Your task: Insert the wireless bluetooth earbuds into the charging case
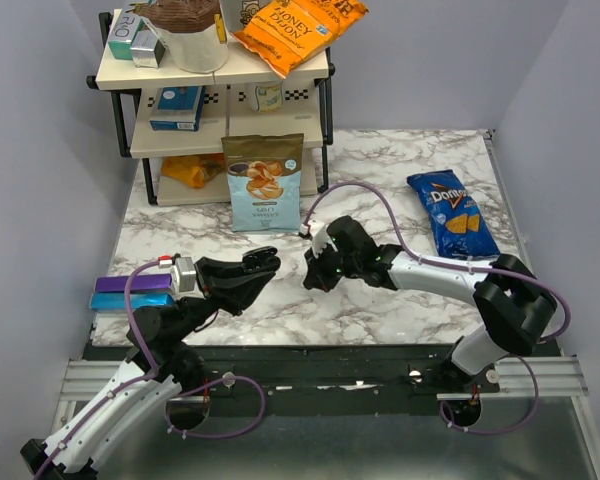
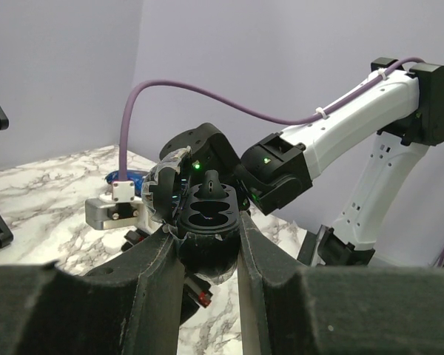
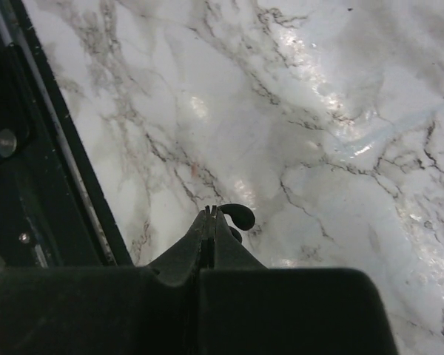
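Observation:
My left gripper (image 1: 250, 290) is shut on the black charging case (image 2: 209, 229), held upright with its lid open and empty oval wells visible in the left wrist view. My right gripper (image 1: 313, 283) is to the right of the case, low over the marble counter, its fingertips together. In the right wrist view a small dark earbud (image 3: 240, 216) shows at those fingertips, with a second dark shape partly hidden just below it; whether the fingers grip either is unclear.
A shelf rack (image 1: 165, 145) with packages stands at the back left, a chip pouch (image 1: 263, 185) before it. A Doritos bag (image 1: 450, 215) lies at the right; blue and purple boxes (image 1: 130, 300) at the left. The counter's front edge is near both grippers.

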